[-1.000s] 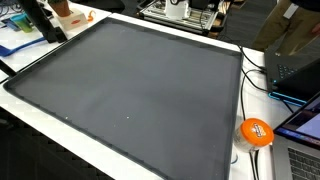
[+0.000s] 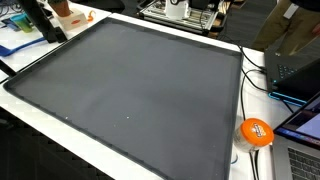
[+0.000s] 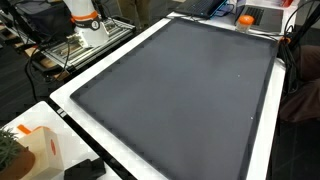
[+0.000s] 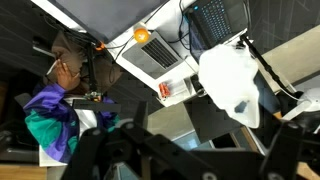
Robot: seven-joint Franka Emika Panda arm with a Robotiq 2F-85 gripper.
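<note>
A dark grey rectangular board [image 2: 140, 85] with a black border lies on the white table, its surface bare in both exterior views. Beside it stands a small orange-topped container [image 2: 254, 133], also visible in exterior view 2 as an orange spot [image 3: 246, 20] behind the board's far edge. In the wrist view the orange top [image 4: 141, 35] appears small and far off, near a laptop. My gripper is open along the bottom of the wrist view, with no object held between its dark fingers. Neither exterior view shows the gripper.
Laptops [image 2: 300, 158] and cables line one table side. A plant pot [image 3: 38, 155] and box occupy a near corner in exterior view 2. A seated person's hand [image 4: 68, 75] and purple-green cloth [image 4: 55, 115] show in the wrist view. The board is clear.
</note>
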